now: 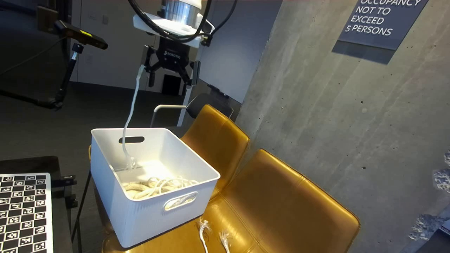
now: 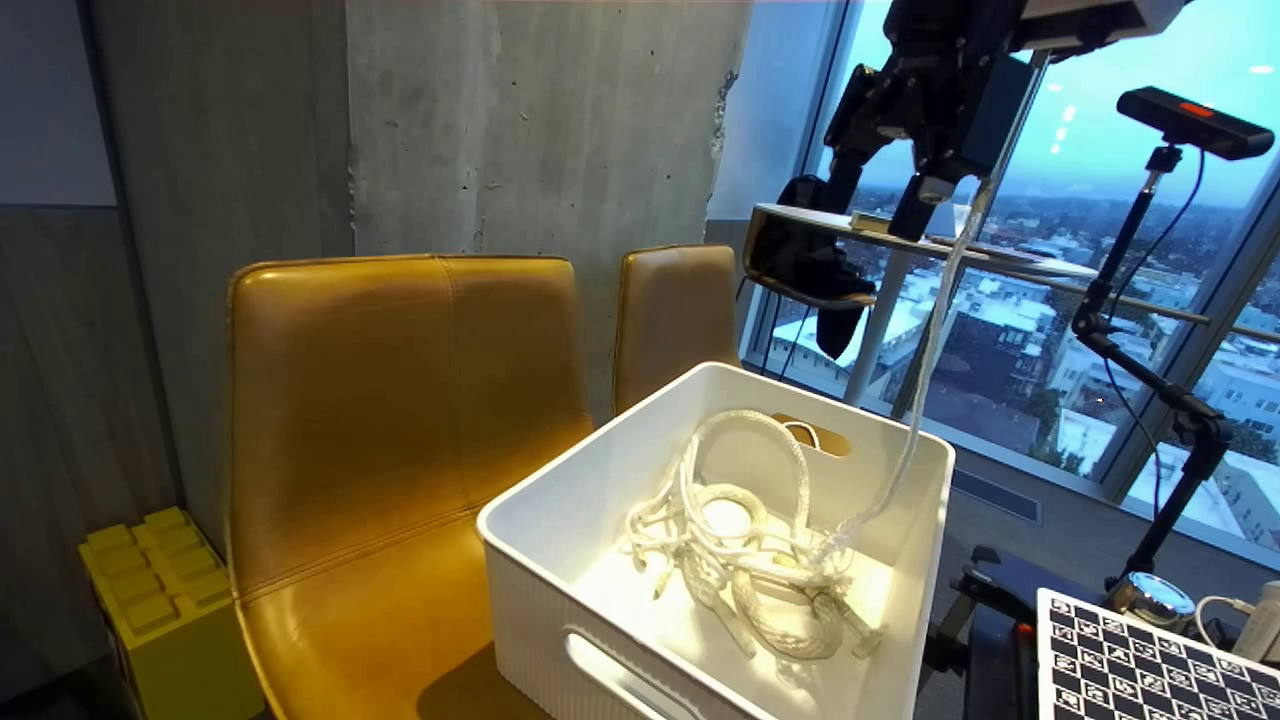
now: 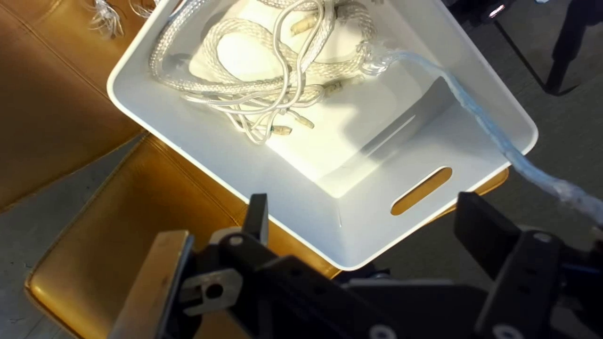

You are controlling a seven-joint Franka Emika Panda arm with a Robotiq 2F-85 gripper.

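My gripper [image 1: 168, 83] is above the white bin, open, with nothing between its fingertips. A pale bluish cord [image 1: 134, 99] hangs from the outer side of one finger, outside the gap. In the wrist view the cord [image 3: 480, 116] runs from the bin past that finger to the right edge; how it clings there is hidden. Its frayed, clear-looking lower end [image 2: 846, 534] reaches into the bin, by the ropes. The white bin [image 2: 564, 588] holds a tangle of white ropes and thin cords [image 3: 248, 84], heaped toward one side of its floor.
The bin rests on tan leather chairs [image 1: 291, 189]. Frayed white rope ends [image 1: 203, 236] lie on the seat beside it. A checkered board [image 1: 25, 211] and a camera on a stand [image 2: 1188, 120] stand nearby. Part of the bin's floor is bare.
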